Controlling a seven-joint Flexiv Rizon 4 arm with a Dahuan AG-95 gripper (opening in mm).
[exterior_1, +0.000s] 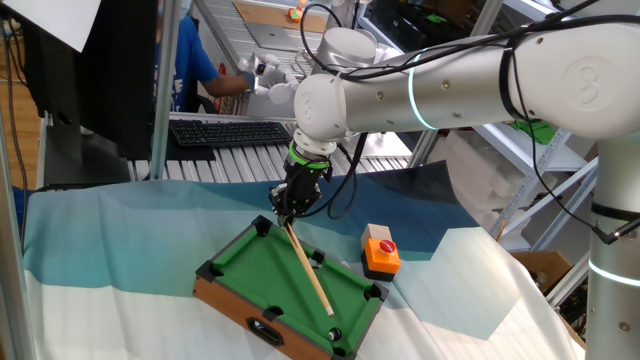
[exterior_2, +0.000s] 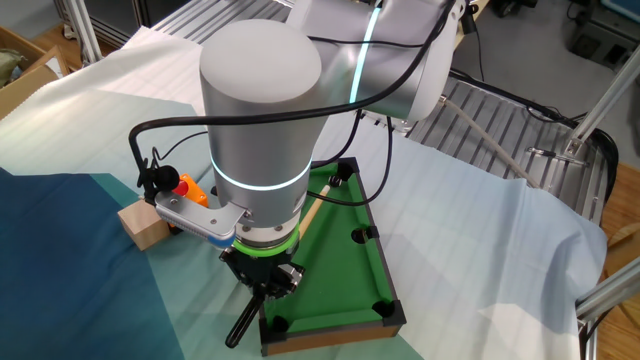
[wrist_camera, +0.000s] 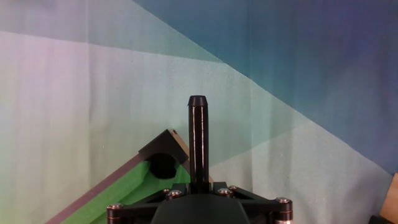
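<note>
My gripper (exterior_1: 285, 212) is shut on a cue stick at the near-corner end of a miniature pool table (exterior_1: 240, 252). The cue's pale wooden shaft (exterior_1: 308, 268) slants over the green felt towards the opposite end. Its black butt (exterior_2: 243, 322) sticks out behind the gripper (exterior_2: 262, 284), past the table's edge. In the wrist view that black handle (wrist_camera: 198, 140) points straight up from between the fingers, beside a corner pocket (wrist_camera: 163, 165). A small dark ball (exterior_1: 335, 333) with a white spot lies near the cue's tip, close to a far corner pocket.
An orange box with a red button (exterior_1: 381, 258) stands just off the pool table's side, with a wooden block (exterior_1: 377, 232) against it. Cloth around the table is otherwise bare. A keyboard (exterior_1: 228, 133) and a person (exterior_1: 200, 75) are behind.
</note>
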